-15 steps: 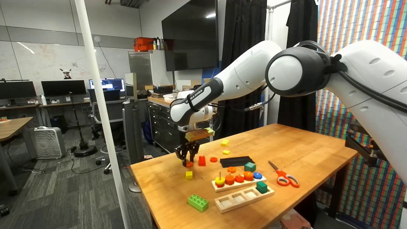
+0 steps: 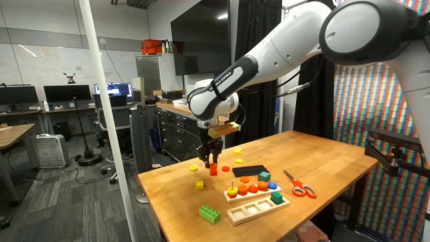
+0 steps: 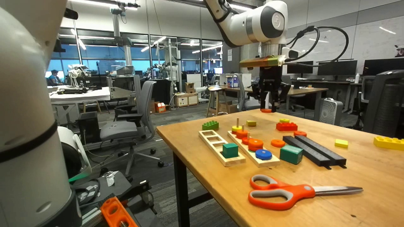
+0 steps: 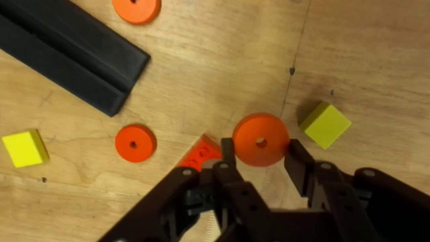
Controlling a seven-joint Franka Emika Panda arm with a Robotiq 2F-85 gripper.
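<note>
Pinched between the two fingertips of my gripper is an orange-red ring (image 4: 258,133) with a hole in its middle. In the second exterior view the held ring (image 3: 266,110) hangs above the far part of the table. A red toy brick (image 4: 201,155) lies below, partly covered by my left finger in the wrist view. Loose on the table are an orange ring (image 4: 137,10) and a red-orange ring (image 4: 135,143). The pegged wooden board (image 3: 261,160) carries several coloured rings, with a blue one (image 3: 263,154) at its near end.
A yellow block (image 4: 325,125) sits close to the gripper's right side. Black bars (image 3: 314,149), a green block (image 3: 291,154), a compartment tray (image 3: 212,142) with a teal cube, and scissors (image 3: 288,194) occupy the table's middle and near side. A green brick (image 2: 209,214) stands near one edge.
My gripper has risen off the table with the orange-red ring and moved right in the first exterior view, now over the red brick's area. The loose pieces on the table stayed put.
</note>
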